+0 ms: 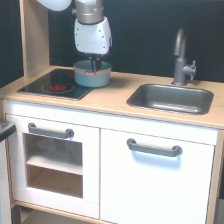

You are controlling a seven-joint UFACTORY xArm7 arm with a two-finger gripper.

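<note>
A blue-grey pot (88,78) sits on the counter at the right edge of the black stove top (50,88). My gripper (95,66) reaches down from above, its dark fingertips over the pot's opening or inside it. The white hand above them partly hides the back wall. The fingers are too small and dark to show whether they are apart or closed, or whether anything is between them. I cannot tell if they touch the pot.
To the right, a metal sink (172,97) is set into the wooden counter (118,88), with a grey faucet (181,62) behind it. Counter between pot and sink is clear. Below are an oven door (49,131) and a white cabinet door (150,180) with dark handles.
</note>
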